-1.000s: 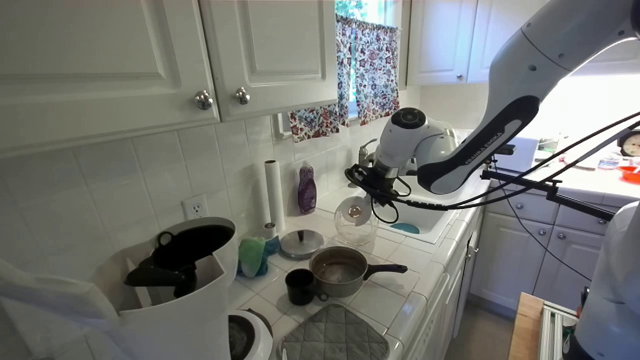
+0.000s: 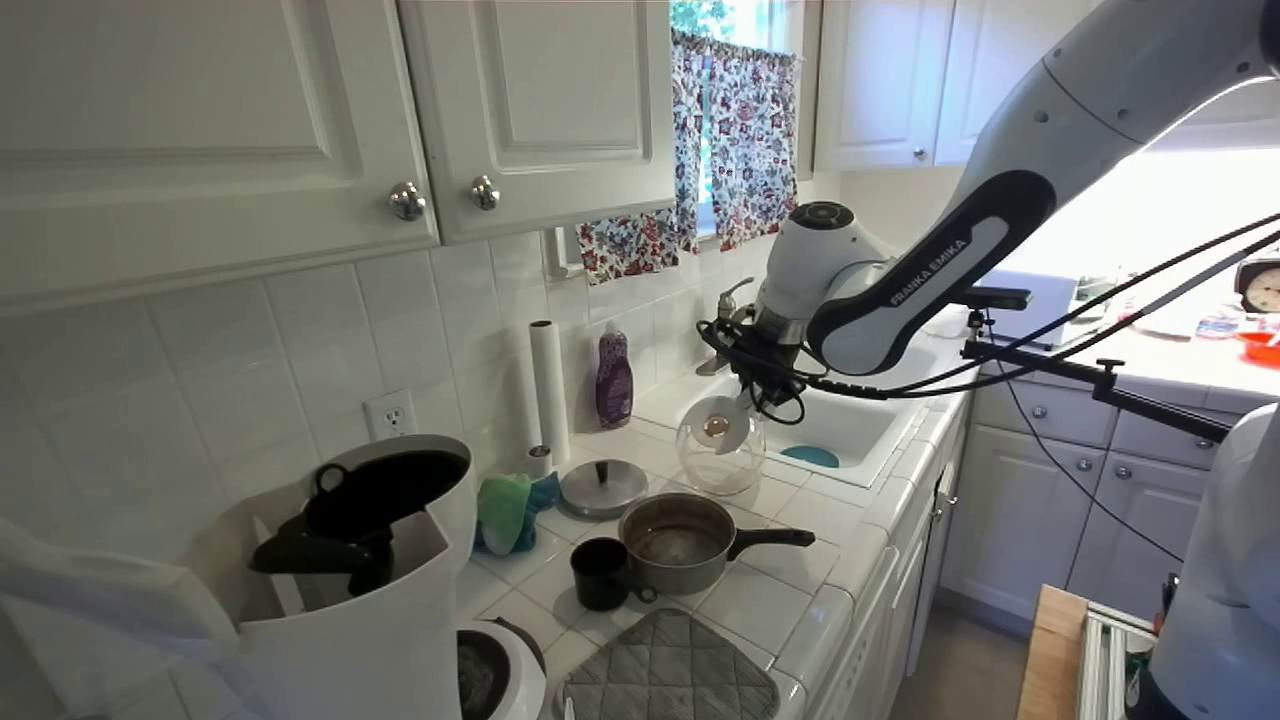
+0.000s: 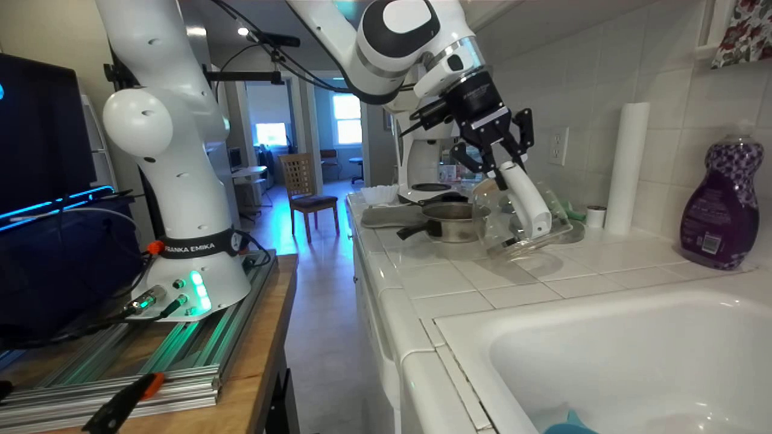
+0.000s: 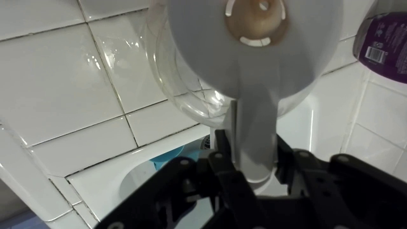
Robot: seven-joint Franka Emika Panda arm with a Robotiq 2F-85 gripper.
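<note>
A clear glass coffee carafe (image 2: 735, 473) with a white lid and white handle hangs tilted above the tiled counter, beside the sink. My gripper is shut on its white handle (image 4: 258, 126), which runs between the black fingers in the wrist view. The same carafe (image 3: 517, 224) appears in exterior view 2, below the gripper (image 3: 501, 173). Whether its glass touches the tiles cannot be told for sure. The lid (image 4: 251, 68) hides much of the glass from the wrist camera.
A saucepan (image 2: 678, 546), black cup (image 2: 602, 574) and metal lid (image 2: 603, 487) stand nearby. Purple soap (image 3: 724, 199) and a paper roll (image 3: 628, 170) line the wall. The sink (image 3: 637, 347) holds a blue item (image 2: 811, 456). Counter tiles (image 3: 470, 278) near the sink are bare.
The carafe has shifted slightly to the right and down in exterior view 1, still held by my gripper. The forearm has risen a little and leans further left.
</note>
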